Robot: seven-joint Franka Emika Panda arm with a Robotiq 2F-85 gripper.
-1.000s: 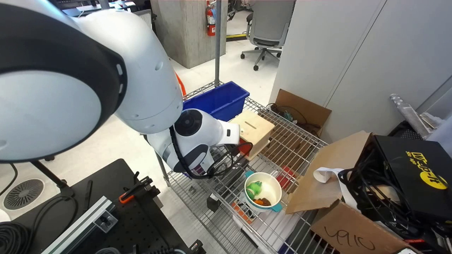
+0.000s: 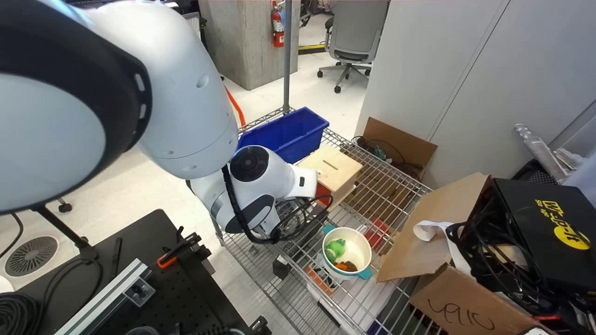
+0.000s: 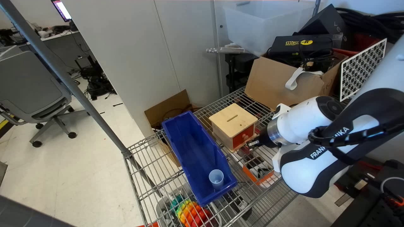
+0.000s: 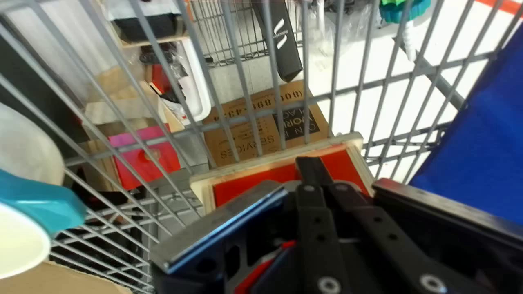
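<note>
A wooden box [image 3: 233,125] with a slot in its lid and a red front stands on the wire shelf. My gripper [image 3: 252,143] is close to that red front, low and near the knob side; whether it touches cannot be told. In the wrist view the gripper is shut, its dark fingers together with nothing visible between them. Behind them the red face of the box [image 4: 255,181] is partly covered. The arm hides the gripper in exterior view 1, where part of the box [image 2: 330,167] shows beyond it.
A long blue bin [image 3: 195,151] holding a pale cup [image 3: 216,178] sits beside the box. A teal-handled white pot [image 2: 362,248] with toy food inside stands on the other side. An open cardboard carton [image 2: 469,304] is close to the pot. Bare shelf wires lie between.
The upper arm has shifted left in exterior view 1, and the wrist has tilted a little. The box, bin and pot look unmoved.
</note>
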